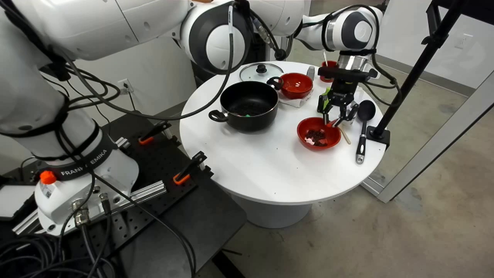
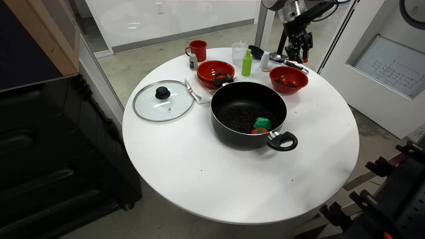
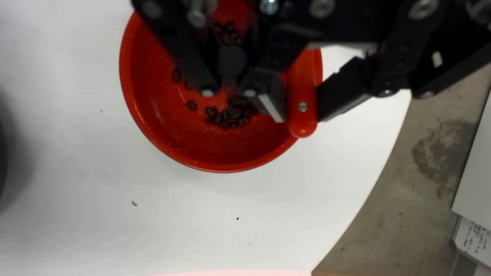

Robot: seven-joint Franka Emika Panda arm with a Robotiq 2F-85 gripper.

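My gripper [image 1: 330, 121] is above the red bowl on the right of the table, shut on the red handle of a metal spoon. In the wrist view this red piece [image 3: 302, 99] is long with a rounded end and a small metallic dot, and sits between the dark finger pads over the bowl's rim. It also peeks out below the fingers as a red tip [image 2: 305, 61]. Dark beans [image 3: 232, 112] lie in the bottom of the bowl [image 3: 216, 158]. A pinkish bit [image 1: 309, 140] shows in there too.
A black pot [image 2: 235, 137] holds dark beans, a green piece [image 2: 262, 123] and an orange-red piece [image 2: 259, 130]. Near the bowl are a green bottle [image 2: 247, 63] and a black ladle [image 1: 366, 111]. A glass lid [image 2: 153, 105] lies at the left. The table's front is clear.
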